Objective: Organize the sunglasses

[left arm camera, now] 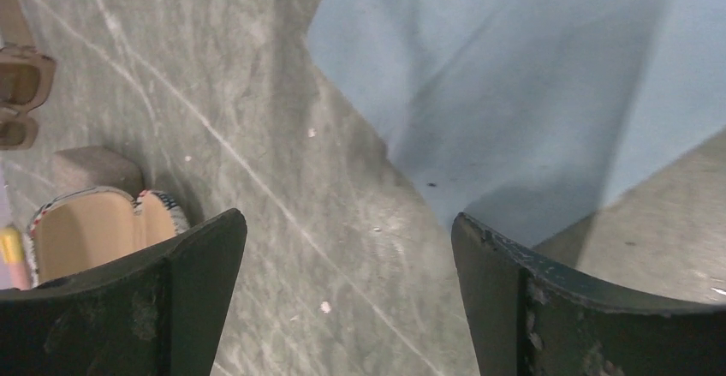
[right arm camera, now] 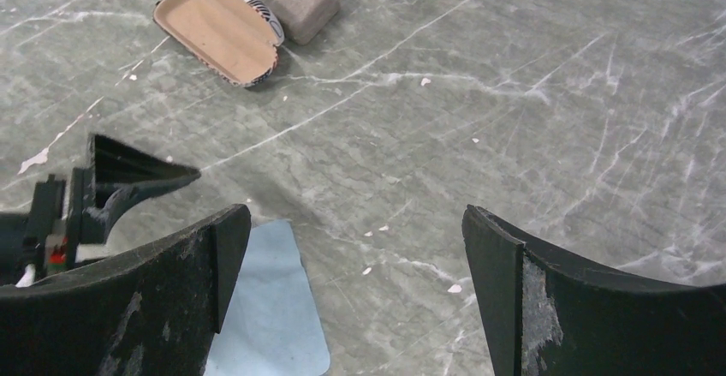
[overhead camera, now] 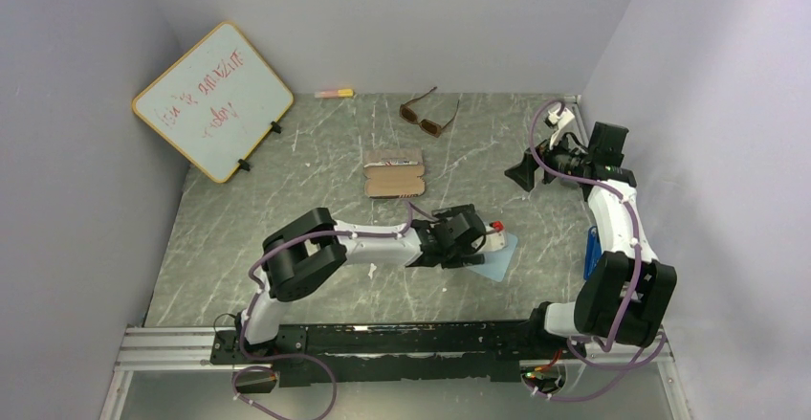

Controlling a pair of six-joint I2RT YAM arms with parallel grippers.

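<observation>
Brown sunglasses [overhead camera: 430, 125] lie with arms unfolded at the back centre, partly visible at the top of the right wrist view. In front of them sits an open case [overhead camera: 394, 185] with a tan lining [right arm camera: 210, 33]. A light blue cloth [left arm camera: 514, 93] lies flat under my left gripper, which is open and empty, low over the cloth's edge. My right gripper is open and empty above the table at the right, apart from the sunglasses and case.
A whiteboard [overhead camera: 212, 102] leans at the back left, with a yellow marker [overhead camera: 341, 93] by the back wall. A blue object [overhead camera: 591, 253] is partly hidden beside the right arm. The left and middle table are mostly clear.
</observation>
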